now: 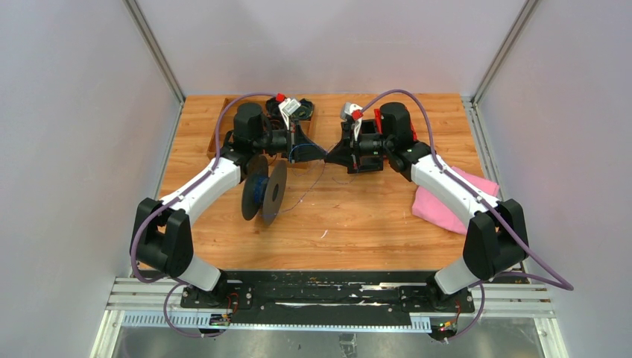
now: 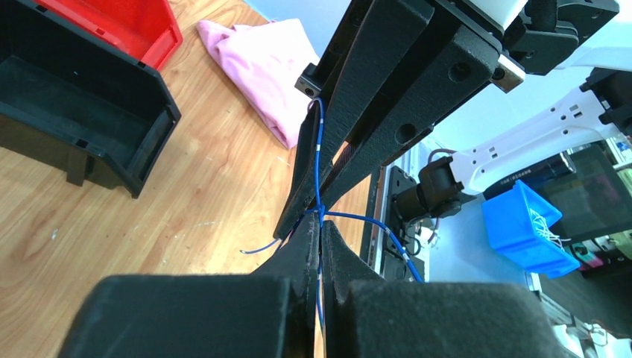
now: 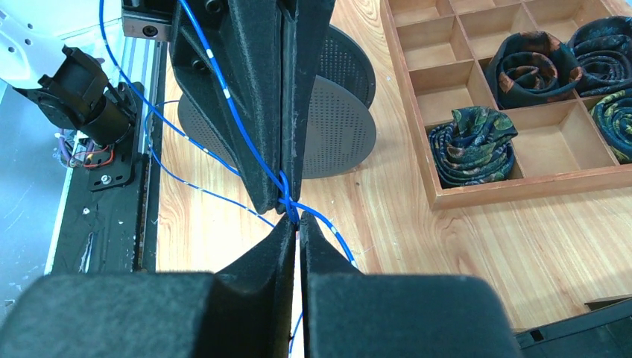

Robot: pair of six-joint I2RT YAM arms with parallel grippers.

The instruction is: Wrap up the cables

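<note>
Both grippers meet over the table's middle. My left gripper is shut on the blue cable at a crossing where strands bunch, as the left wrist view shows. My right gripper is shut at the same bunch, its tips on the cable, touching or nearly touching the left one's. Loose strands run off over both grippers and down toward the black spool at the left; whether a loop or knot has formed there I cannot tell.
A wooden compartment tray with rolled cloths stands at the back left, a black bin and red bin at the back right, a pink cloth at the right. The front of the table is mostly clear.
</note>
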